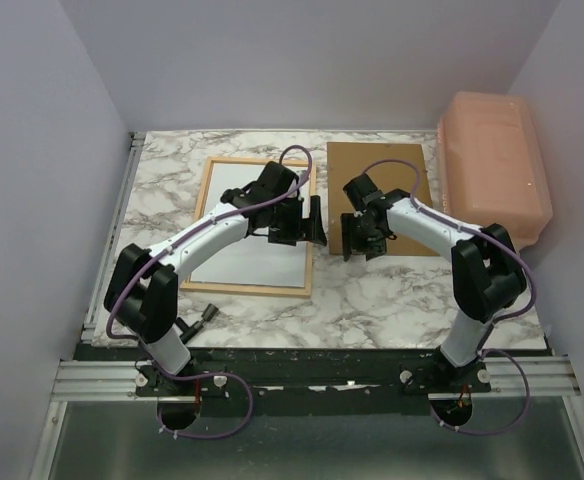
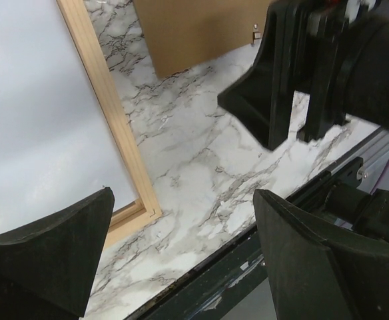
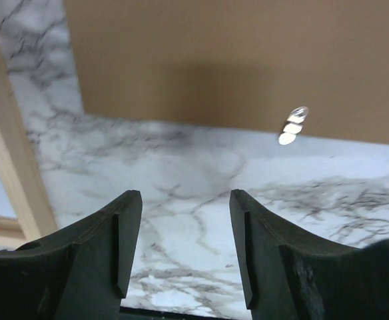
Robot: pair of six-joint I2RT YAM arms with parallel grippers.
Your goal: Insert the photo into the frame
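The wooden frame (image 1: pixel 246 290) lies flat at the left of the table, a white sheet (image 1: pixel 272 265) filling most of it; whether this is the photo cannot be told. Beside it, to the right, lies a flat brown board (image 1: pixel 407 190) with a small metal clasp (image 3: pixel 292 125) at its front edge. My left gripper (image 1: pixel 310 232) hangs open near the frame's right side, nothing between its fingers. Near the board's front left corner is my right gripper (image 1: pixel 360 245). Its fingers (image 3: pixel 101 253) stand part open over bare marble, holding nothing.
A large salmon-coloured bin (image 1: pixel 492 170) stands at the right edge. A small dark tool (image 1: pixel 200 322) lies at the front left, close to the left arm. Between the two arms, the front marble (image 1: pixel 372 315) is clear.
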